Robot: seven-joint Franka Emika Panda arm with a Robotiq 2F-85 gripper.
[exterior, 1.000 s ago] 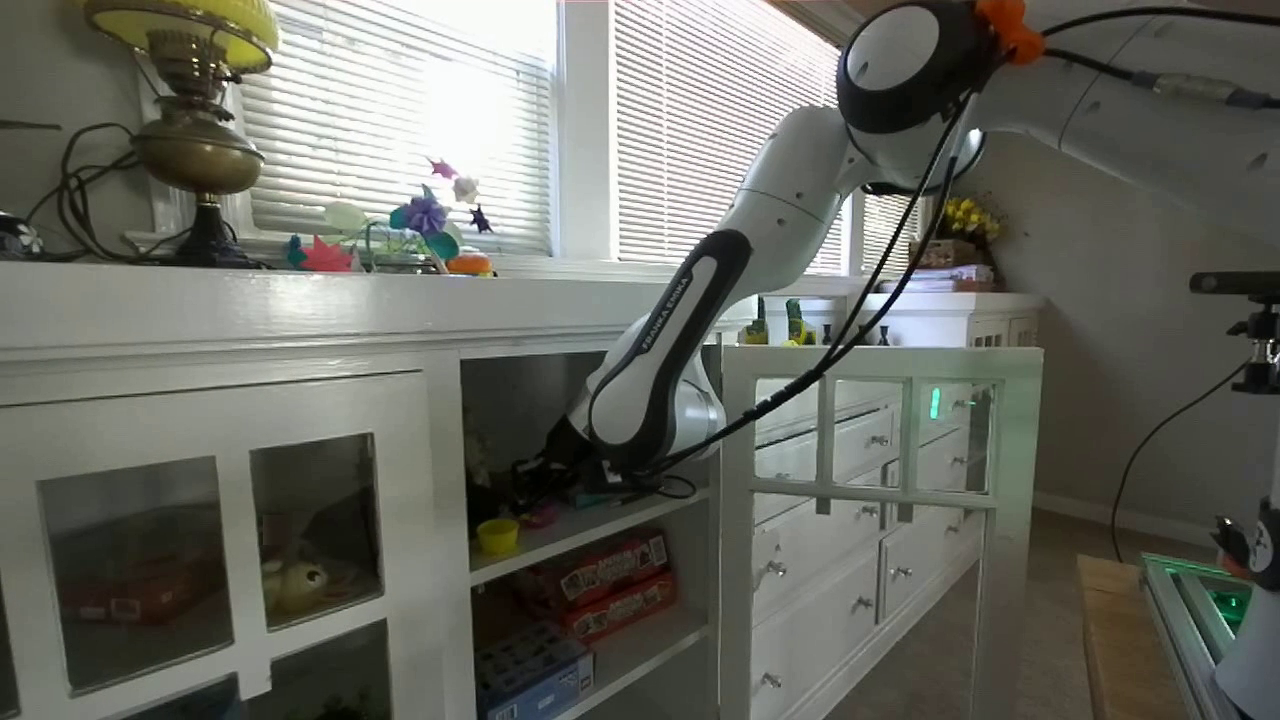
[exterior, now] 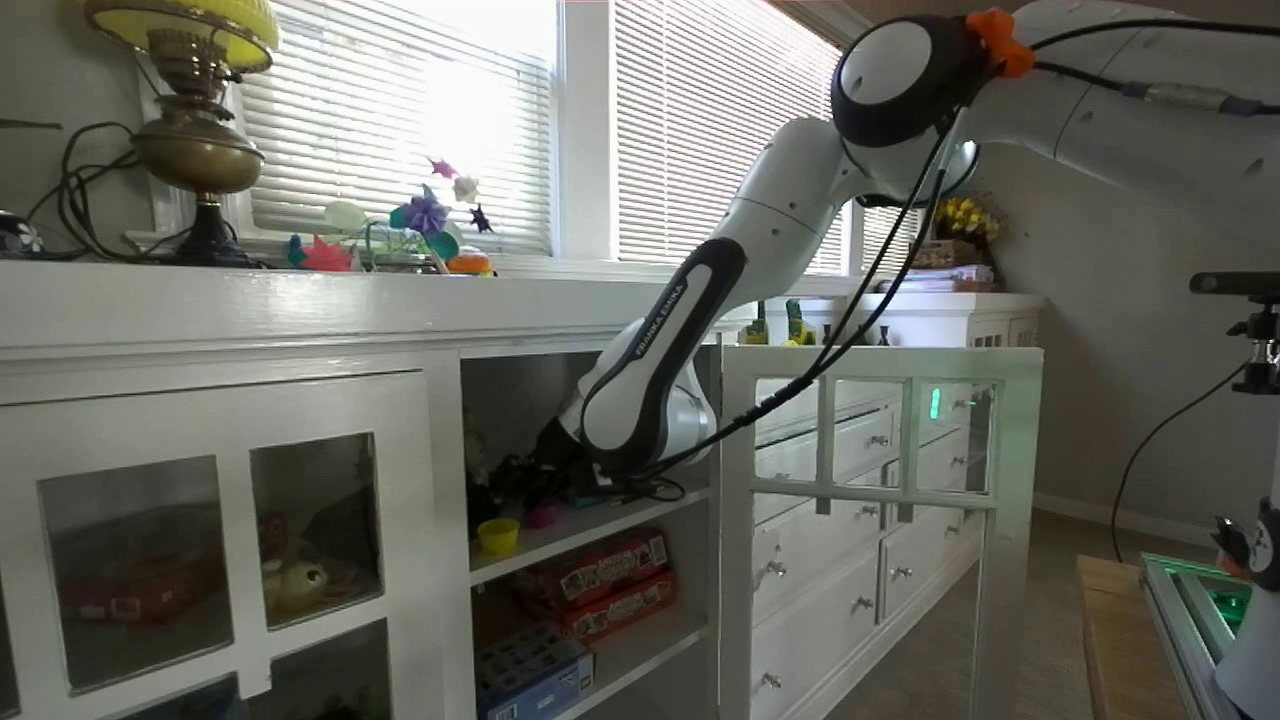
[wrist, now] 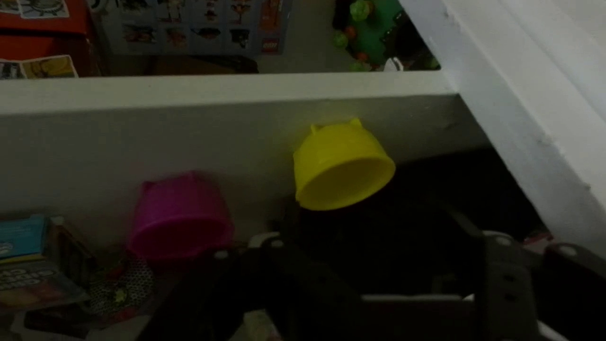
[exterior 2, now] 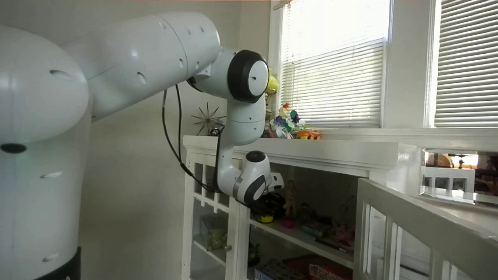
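Inside the open cabinet, a yellow cup (exterior: pixel 498 535) stands upright near the front of the middle shelf (exterior: pixel 600 522). The wrist view shows this yellow cup (wrist: pixel 341 165) just beyond my fingers, with a magenta cup (wrist: pixel 182 216) beside it to the left. My gripper reaches into the same compartment, its dark fingers spread apart. Neither cup lies between them; the space there is too dark to make out much else. In the second exterior view, the yellow cup (exterior 2: pixel 267 219) shows only partly beneath the black hand.
Red boxes (exterior: pixel 600 588) and a blue box (exterior: pixel 534 672) fill the shelf below. The open cabinet door (exterior: pixel 1014 516) stands to the right, while a cabinet post (wrist: pixel 511 125) borders the compartment closely. Small toys clutter the middle shelf.
The forearm and hand have shifted slightly left and deeper into the compartment. Both cups appear to stay in place.
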